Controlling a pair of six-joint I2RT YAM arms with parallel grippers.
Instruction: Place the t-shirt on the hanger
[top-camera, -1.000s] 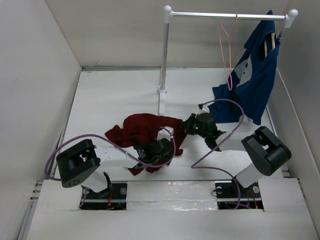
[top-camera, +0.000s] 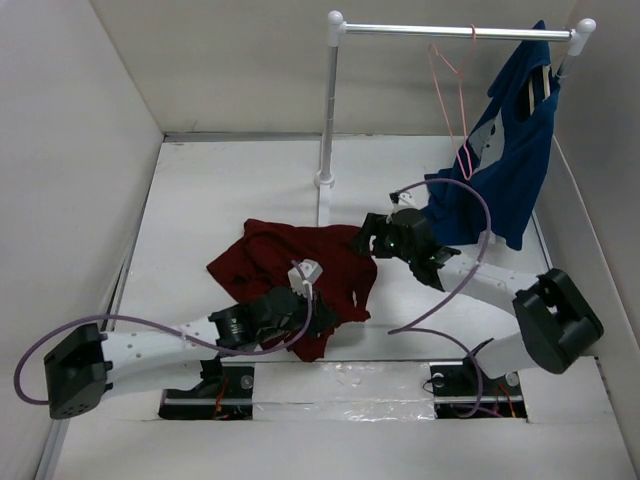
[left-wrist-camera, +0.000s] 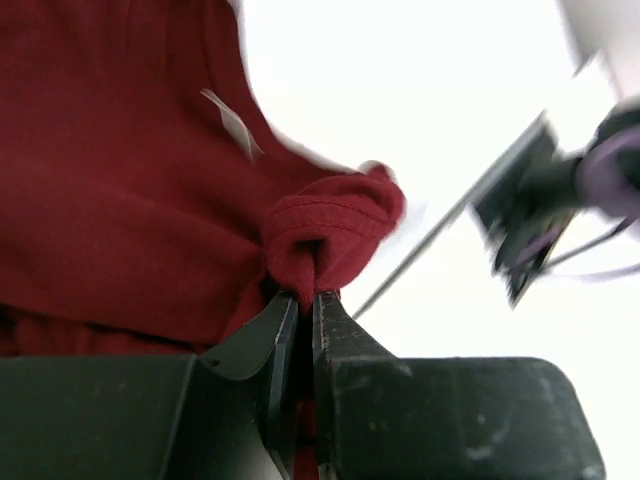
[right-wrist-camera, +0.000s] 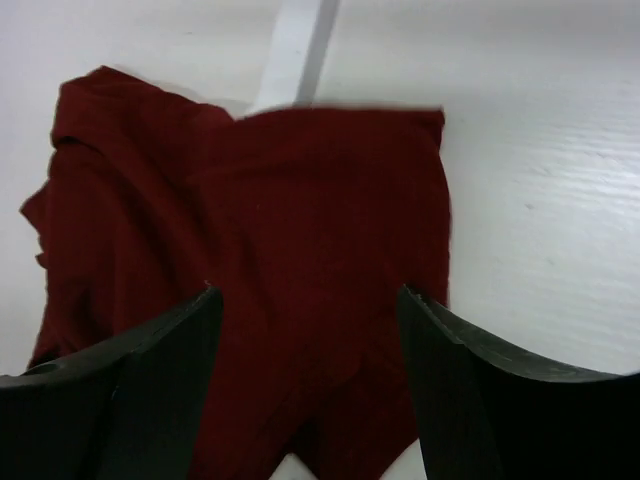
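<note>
A dark red T-shirt (top-camera: 275, 250) lies rumpled on the white floor of the workspace. My left gripper is shut on a bunched fold of it, which rises between the fingertips in the left wrist view. My right gripper (top-camera: 375, 235) stands open at the shirt's right edge; in the right wrist view the cloth (right-wrist-camera: 300, 210) lies below and between its parted fingers. A pink wire hanger (top-camera: 463, 125) hangs empty from the rail (top-camera: 420, 30) at the upper right.
A blue garment (top-camera: 500, 170) hangs at the rail's right end, reaching down to the floor. The rack's upright (top-camera: 328, 110) and its foot stand behind the shirt. The floor left of the shirt is clear, bounded by walls.
My left gripper has moved up and toward the front with its fold.
</note>
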